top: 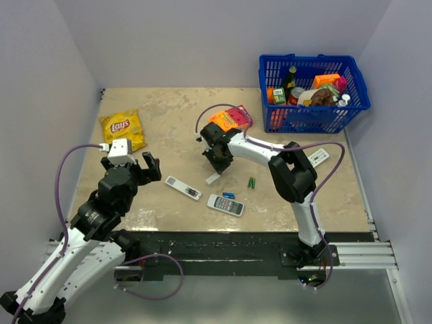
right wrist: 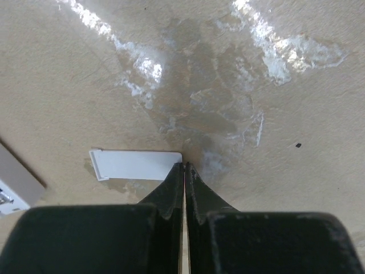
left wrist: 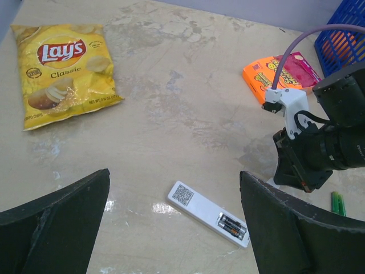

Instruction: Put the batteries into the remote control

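A white remote lies back up with its battery compartment uncovered; in the left wrist view dark batteries sit inside it. The small white cover rests apart from the remote on the table. At the cover's near end, the shut fingertips of my right gripper meet or overlap its corner; no part of the cover clearly shows between them. My left gripper stands open and empty, above and left of the remote. Blue batteries and green batteries lie loose to the right.
A second remote, buttons up, lies near the front edge; another white remote is partly behind the right arm. Yellow chips bag, orange packet and a loaded blue basket stand farther back. The table's centre-left has the opened white remote on it.
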